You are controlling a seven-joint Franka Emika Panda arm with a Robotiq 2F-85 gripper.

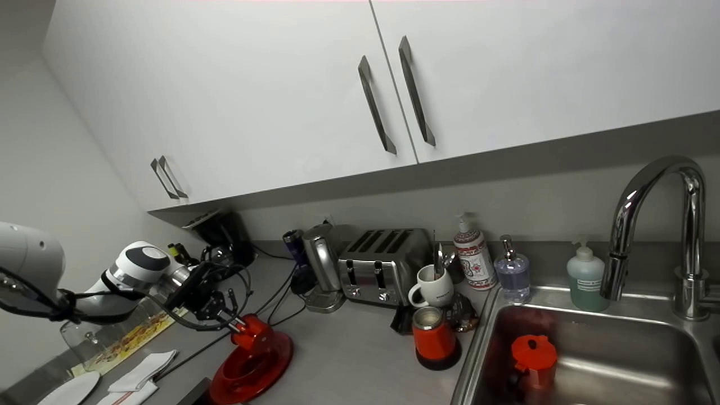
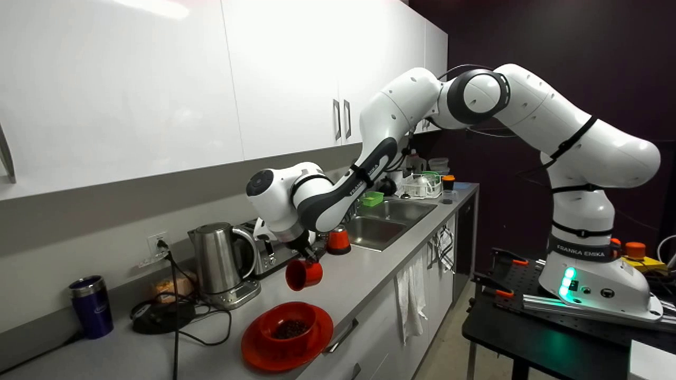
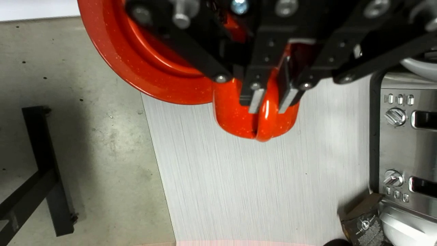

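My gripper is shut on the handle of a red mug, one finger on each side of it. The mug hangs above the counter, tipped on its side with its mouth showing in exterior view 2. Below and in front of it in that view, a red bowl with dark small pieces inside sits on a red plate. From exterior view 1, the mug appears over the far side of the plate. The inside of the mug is too dark to make out.
A steel kettle and a toaster stand along the wall. A red-and-black container is near the sink, where a red pot sits. Cables trail over the counter. Its middle is clear.
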